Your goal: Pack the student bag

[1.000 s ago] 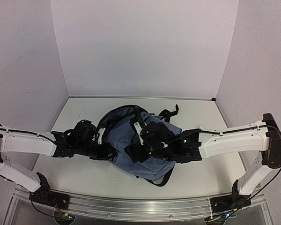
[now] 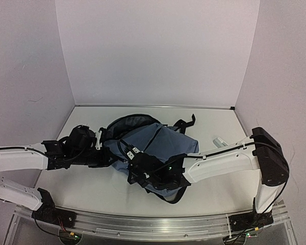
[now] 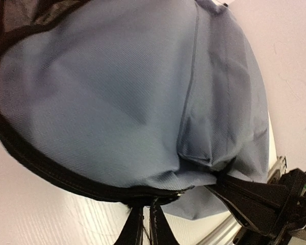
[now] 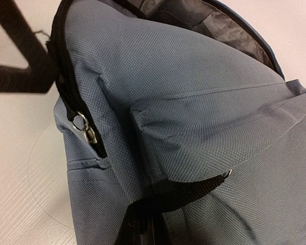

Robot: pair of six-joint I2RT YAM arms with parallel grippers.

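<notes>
The blue-grey student bag point(image 2: 166, 140) lies on the table with its dark-lined main opening point(image 4: 194, 23) gaping at the upper left. My left gripper is shut, fingertips at the black zip edge point(image 3: 76, 186) of that opening; whether the edge is pinched between them is hidden. Lower on the bag, my right gripper is also shut, its tips against dark trim point(image 4: 188, 196) below the front pocket point(image 4: 194, 145). Dark on dark, I cannot tell what it grips. A metal zip pull point(image 4: 86, 130) hangs on the zip edge, apart from the right fingers.
A small pale object point(image 2: 219, 142) lies at the table's right, partly behind the right arm. A black strap point(image 2: 186, 123) sticks out behind the bag. Both grippers are close together over the bag's front. The back left of the table is clear.
My right gripper has moved left and down across the bag's front. My left gripper has drawn back slightly to the left. The bag has barely shifted.
</notes>
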